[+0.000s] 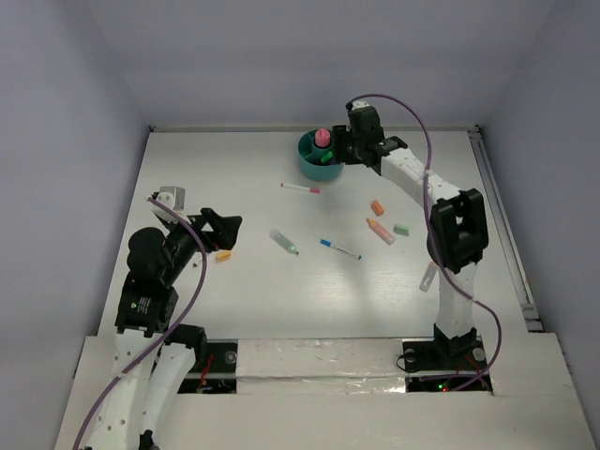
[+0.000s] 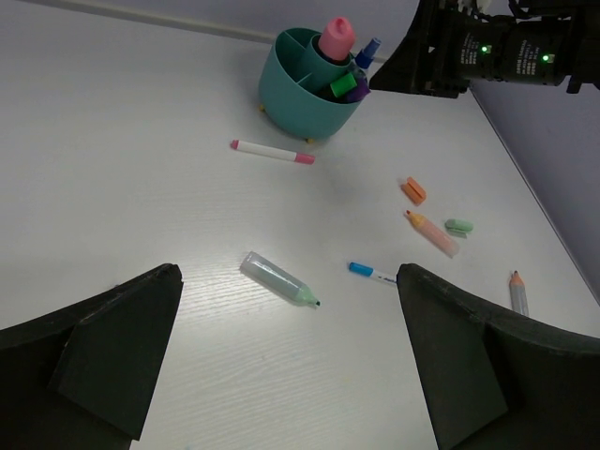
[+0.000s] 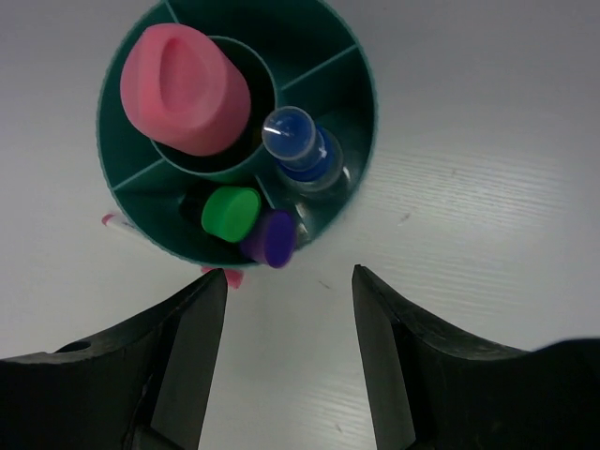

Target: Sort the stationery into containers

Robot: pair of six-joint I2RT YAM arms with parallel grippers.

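Note:
A teal round holder [image 1: 321,172] with divided compartments stands at the back of the table. In the right wrist view it holds a pink-capped item [image 3: 183,89], a blue-capped one [image 3: 298,142], a green cap [image 3: 231,214] and a purple cap [image 3: 269,238]. My right gripper is open beside the holder, nothing between its fingers. On the table lie a red-capped white marker [image 1: 300,187], a pale green highlighter [image 1: 284,241], a blue-capped marker [image 1: 340,248] and an orange highlighter [image 1: 381,232]. My left gripper is open and empty over the left side.
An orange cap [image 1: 377,207], a small green piece [image 1: 401,229] and a grey pencil-shaped item [image 1: 428,277] lie at the right. A yellow piece [image 1: 223,255] is close to the left gripper. Most of the front table is bare.

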